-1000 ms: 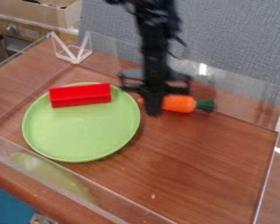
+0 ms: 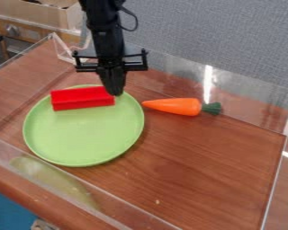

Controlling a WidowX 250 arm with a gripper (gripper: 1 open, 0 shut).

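A green plate point(image 2: 83, 137) lies on the wooden tray floor, with a red block point(image 2: 83, 99) resting on its back part. The black gripper point(image 2: 114, 88) hangs over the right end of the block, its tip looking shut with nothing visible in it. An orange carrot point(image 2: 171, 106) with a green top lies to the right of the plate.
Clear low walls point(image 2: 237, 94) border the wooden surface. The bare wood point(image 2: 212, 171) right of the plate and in front of the carrot is free. A cardboard box point(image 2: 32, 13) stands beyond the back left, and a grey backdrop is behind.
The gripper has moved left from in front of the carrot to above the red block's right end, uncovering the carrot. The plate and block look unmoved.
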